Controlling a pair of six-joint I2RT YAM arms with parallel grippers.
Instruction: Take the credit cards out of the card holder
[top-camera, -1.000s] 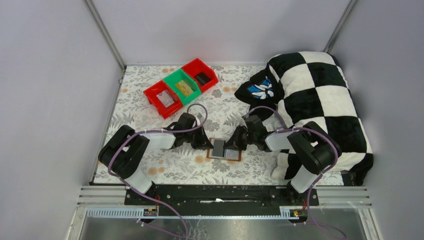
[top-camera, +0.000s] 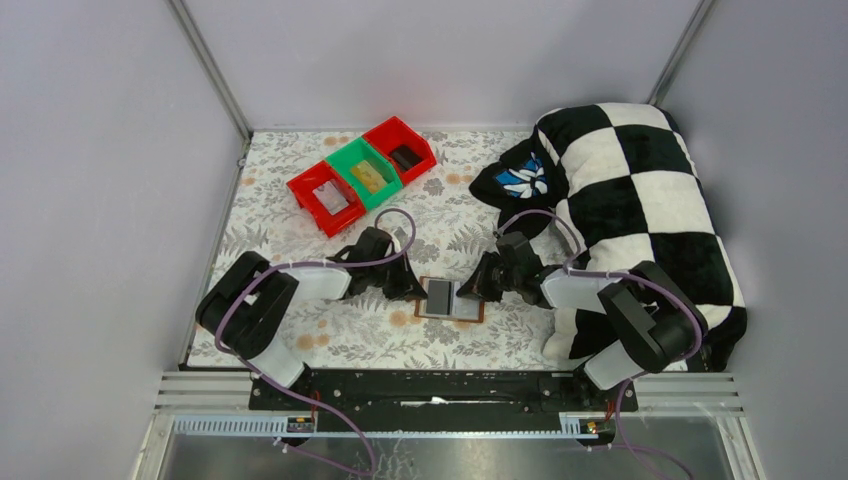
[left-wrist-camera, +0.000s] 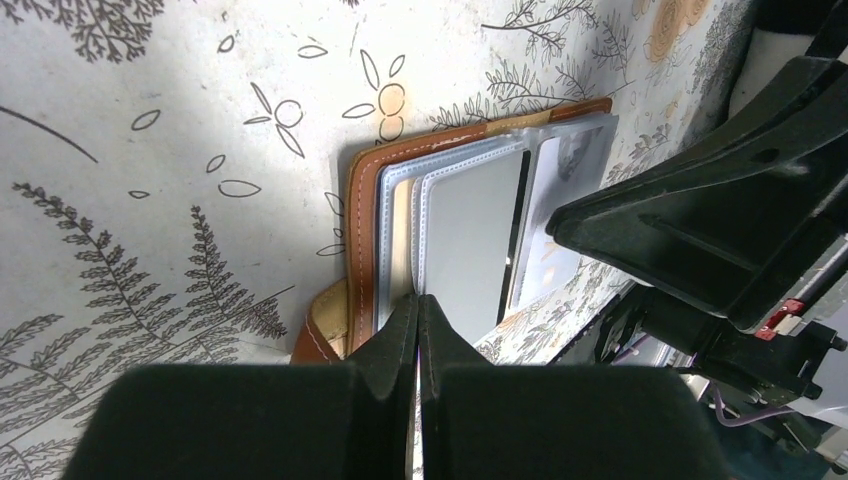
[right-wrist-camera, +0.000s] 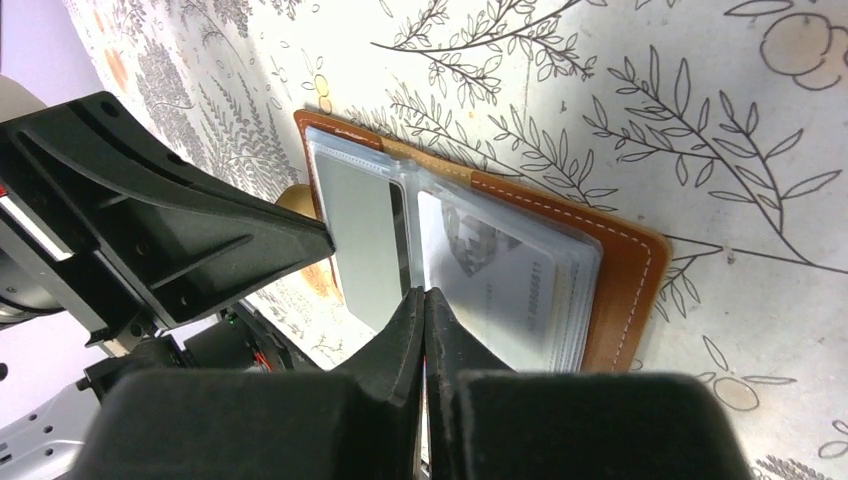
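Note:
An open brown leather card holder (top-camera: 450, 314) lies flat on the patterned mat, with clear sleeves holding a grey panel (left-wrist-camera: 470, 240) and a white card with printing (right-wrist-camera: 480, 280). My left gripper is shut, its tips at the holder's left sleeve edge; no held card shows between its fingers. My right gripper is shut, tips over the sleeves near the middle, nothing visible between its fingers. Whether the tips touch the sleeves is hard to tell.
Red, green and red bins (top-camera: 352, 145) with contents stand at the back left. A checkered cushion (top-camera: 660, 200) fills the right side. The mat between bins and holder is mostly clear.
My right gripper closed near the middle of the open card holder but caught no card between its fingers. My right arm has shifted slightly to the right over the holder. The left arm and the holder look almost unchanged.

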